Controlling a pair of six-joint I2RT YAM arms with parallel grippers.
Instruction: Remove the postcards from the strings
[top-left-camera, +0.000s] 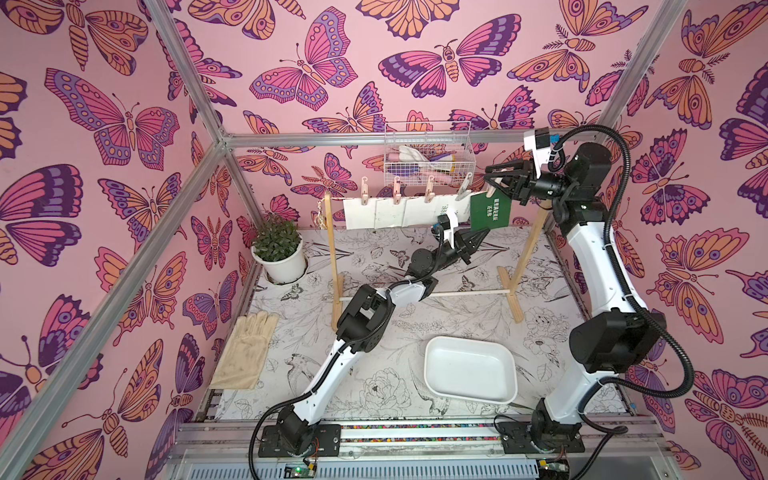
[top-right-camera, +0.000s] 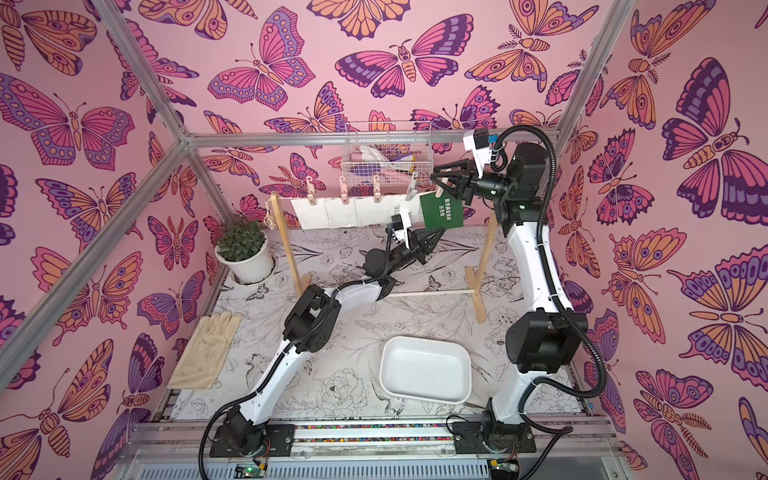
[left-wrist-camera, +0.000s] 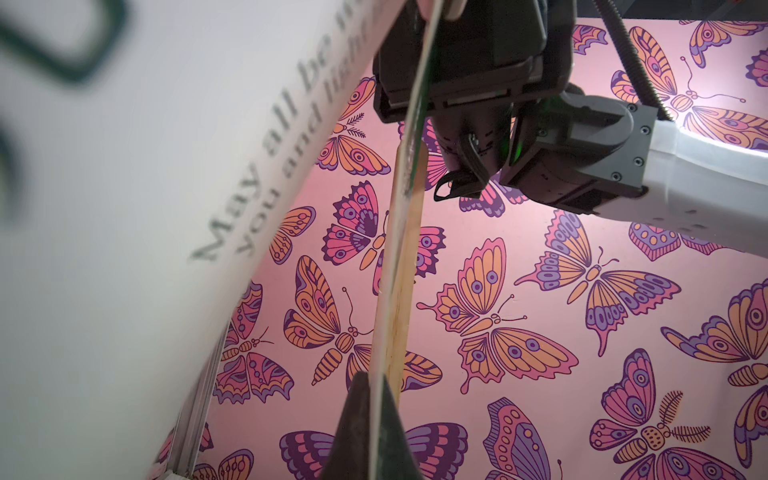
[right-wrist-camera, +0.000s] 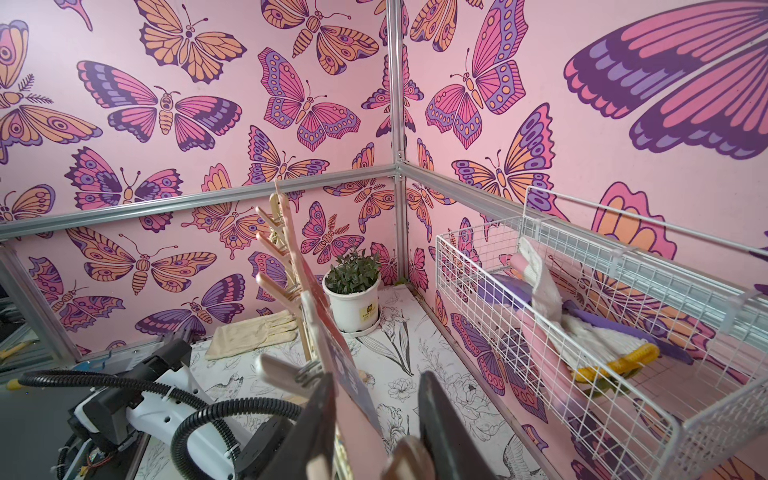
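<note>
My left gripper (top-left-camera: 478, 238) is shut on the lower edge of the green postcard (top-left-camera: 489, 211). The left wrist view shows this card edge-on, a thin strip (left-wrist-camera: 385, 320) running down between the fingertips. The right gripper is partly open at the card's top, its fingers on either side of a wooden clothespin (right-wrist-camera: 409, 459); whether both touch it I cannot tell. Several white postcards (top-left-camera: 389, 213) hang to the left under clothespins (top-left-camera: 397, 190). In the left wrist view, a printed white postcard (left-wrist-camera: 120, 336) fills the left side, close to the camera.
A wooden stand (top-left-camera: 525, 256) carries the string. Behind it hangs a wire basket (top-left-camera: 428, 166) with cloth items inside. A white tray (top-left-camera: 470, 369) sits empty at the front. The potted plant (top-left-camera: 278, 249) and glove (top-left-camera: 246, 349) lie left.
</note>
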